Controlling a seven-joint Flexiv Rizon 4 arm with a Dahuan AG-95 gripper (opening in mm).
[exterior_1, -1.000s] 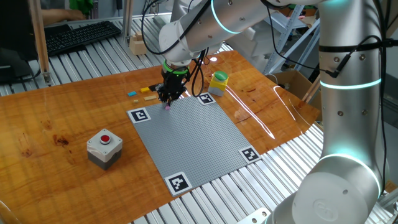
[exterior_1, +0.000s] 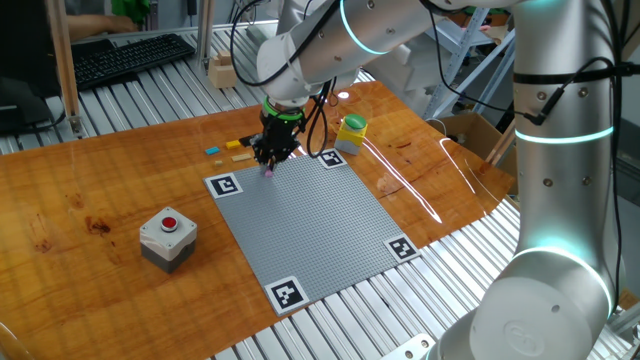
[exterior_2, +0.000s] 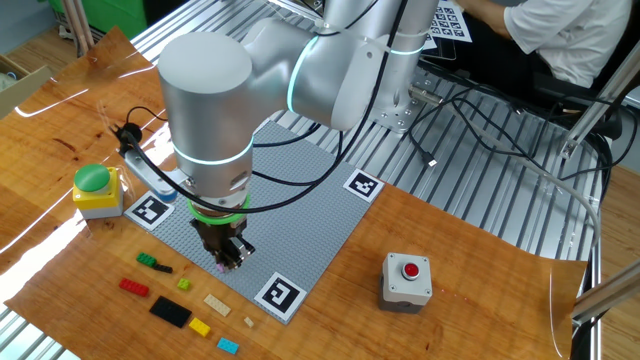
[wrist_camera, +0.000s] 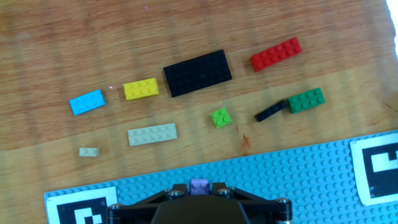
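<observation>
A small purple brick (wrist_camera: 199, 186) sits between the fingertips of my gripper (exterior_1: 268, 167), which is shut on it. In the wrist view only the brick's top end shows; the fingers hide the remainder. Beneath it lies the studded baseplate (exterior_1: 310, 215), grey in the exterior views and blue in the wrist view, with a printed marker at each corner. The gripper is over the plate's edge on the loose-brick side, between two corner markers. Whether the purple brick touches the studs, I cannot tell.
Beside the plate lie loose bricks: red (wrist_camera: 276, 54), large black (wrist_camera: 198, 73), yellow (wrist_camera: 141, 88), blue (wrist_camera: 87, 102), beige (wrist_camera: 152, 134), lime (wrist_camera: 221, 117) and green (wrist_camera: 306, 100), among others. A green-topped button box (exterior_2: 97, 191) and a red-button box (exterior_2: 406, 281) stand off the plate.
</observation>
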